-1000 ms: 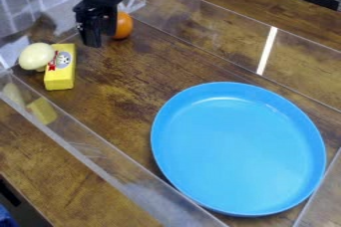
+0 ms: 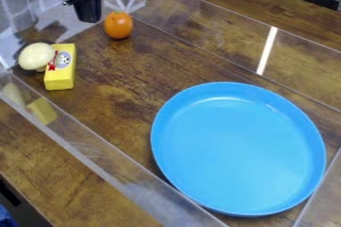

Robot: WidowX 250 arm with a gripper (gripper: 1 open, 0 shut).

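My gripper is at the top left, raised above and left of an orange round object; whether it is open or shut is unclear. A yellow box with a small printed figure lies at the left, beside a pale egg-shaped object. A large blue plate fills the lower right.
The wooden surface is bare through the middle. Clear walls or edges run along the left and lower left, and a white strip lies at the upper right.
My gripper has moved up and to the left, away from the orange object. The other objects look unmoved.
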